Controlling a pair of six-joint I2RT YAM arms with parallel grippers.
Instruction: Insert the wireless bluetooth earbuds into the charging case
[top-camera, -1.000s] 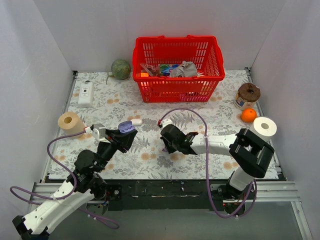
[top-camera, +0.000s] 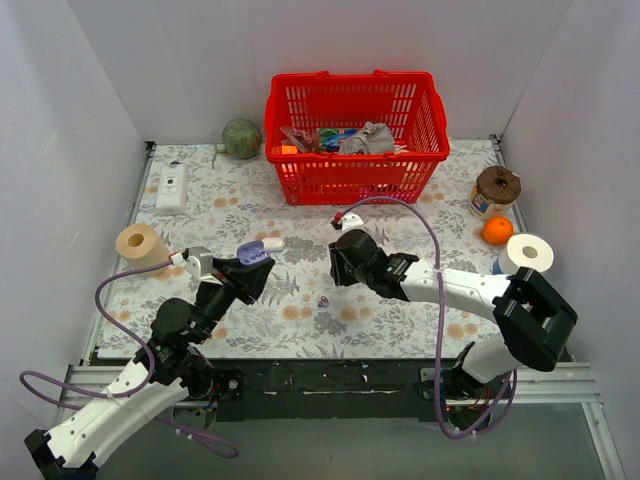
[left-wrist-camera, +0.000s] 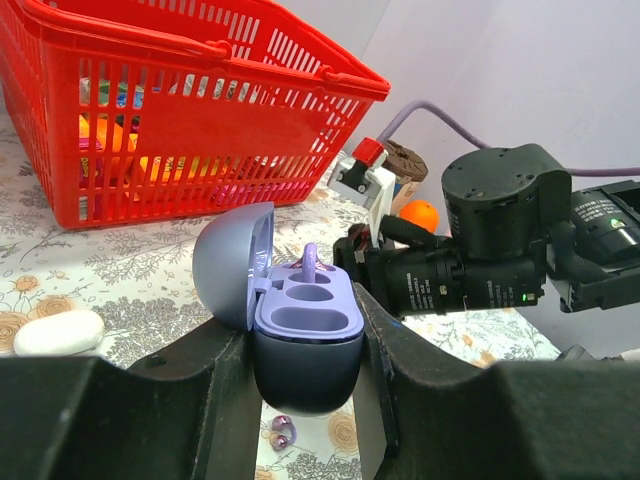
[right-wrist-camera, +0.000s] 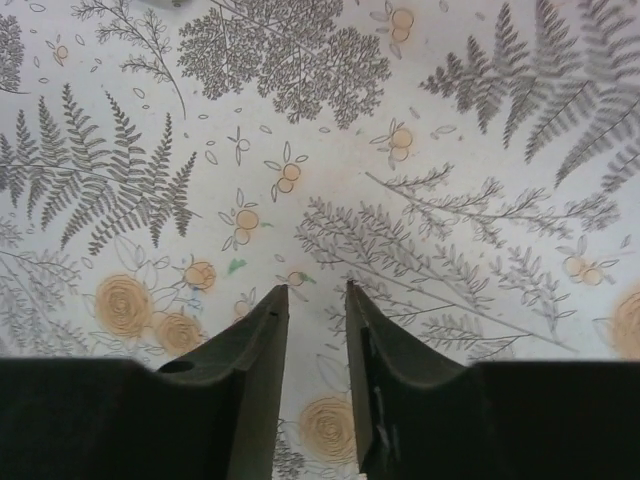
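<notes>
My left gripper (top-camera: 255, 272) is shut on the open lilac charging case (left-wrist-camera: 305, 325), which has its lid (left-wrist-camera: 222, 265) raised and something slim standing up at its back. A small purple earbud (top-camera: 323, 301) lies on the cloth below, also seen in the left wrist view (left-wrist-camera: 282, 432). My right gripper (top-camera: 338, 272) hovers right of and above it; in the right wrist view its fingers are slightly apart over bare cloth, nothing between them. A white oval object (left-wrist-camera: 58, 331) lies left of the case in the left wrist view.
A red basket (top-camera: 357, 182) of mixed items stands at the back. A watermelon (top-camera: 242, 139), white power strip (top-camera: 172, 189) and tape roll (top-camera: 141, 247) are left; a can (top-camera: 494, 192), orange (top-camera: 497, 229) and white roll (top-camera: 523, 252) are right. Central cloth is mostly clear.
My right arm has moved back and to the right from over the small purple earbud, leaving it in view. The left gripper and case have stayed put.
</notes>
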